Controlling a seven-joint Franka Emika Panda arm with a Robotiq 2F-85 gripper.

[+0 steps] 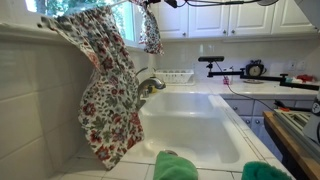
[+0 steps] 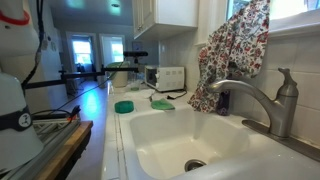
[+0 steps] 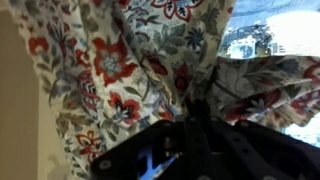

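Note:
A white curtain with red flowers [image 1: 108, 90] hangs slanting down in front of the tiled wall at the sink's left side in exterior view 1. Exterior view 2 shows the same curtain [image 2: 235, 50] beside the window, its lower end near the counter. In the wrist view, the floral cloth [image 3: 125, 75] fills much of the picture, its folds drawn together at my gripper. The dark fingers are shut on the gathered cloth; their very tips are hidden in its folds. Neither exterior view shows the gripper clearly.
The white sink [image 1: 187, 125] lies below the curtain, with the faucet [image 2: 262, 95] on its window side. A green cloth [image 1: 175, 166] rests at the near edge. A dish rack [image 1: 175, 77] stands at the back. The sink basin looks empty.

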